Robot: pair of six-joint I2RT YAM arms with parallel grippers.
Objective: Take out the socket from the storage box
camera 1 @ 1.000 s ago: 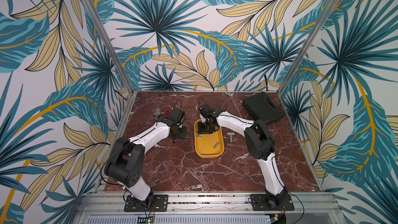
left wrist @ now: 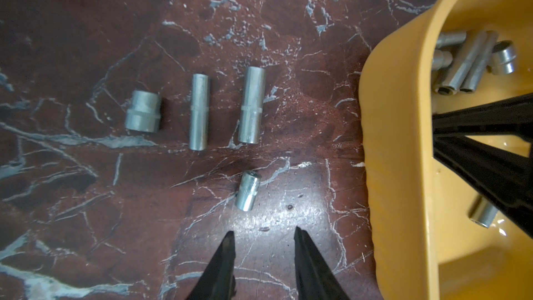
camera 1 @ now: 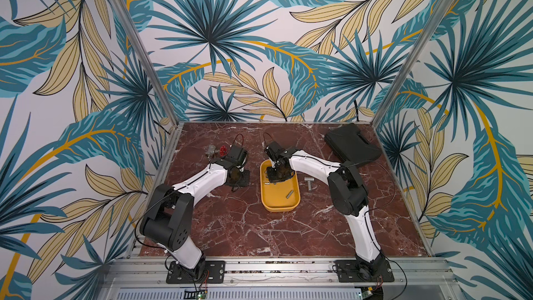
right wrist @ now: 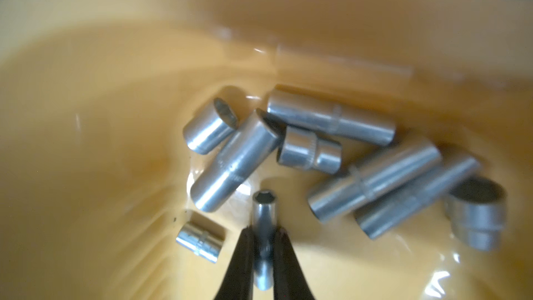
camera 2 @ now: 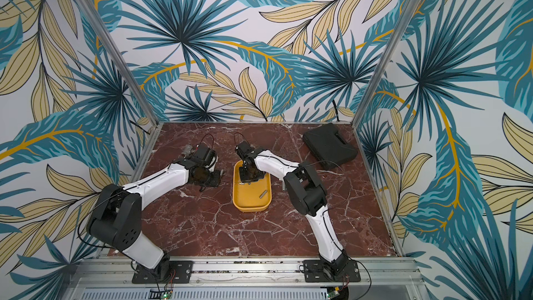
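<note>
In the right wrist view my right gripper is shut on a slim silver socket (right wrist: 264,211), whose hollow end faces away from the fingers. This is inside the yellow storage box (camera 1: 280,209), above its floor or on it; I cannot tell which. Several other sockets lie around it, among them a long socket (right wrist: 236,161), a stepped short socket (right wrist: 309,150) and a tiny socket (right wrist: 200,241). My left gripper stands open over the table left of the box, empty, with a small socket (left wrist: 248,190) beyond its fingertips.
More sockets rest on the marble table left of the box, including a wide one (left wrist: 143,111) and two long ones, such as this long socket (left wrist: 252,105). A black case (camera 1: 352,144) stands at the back right. The table's front is clear.
The right gripper has shifted very slightly within the box. The left arm stays where it was.
</note>
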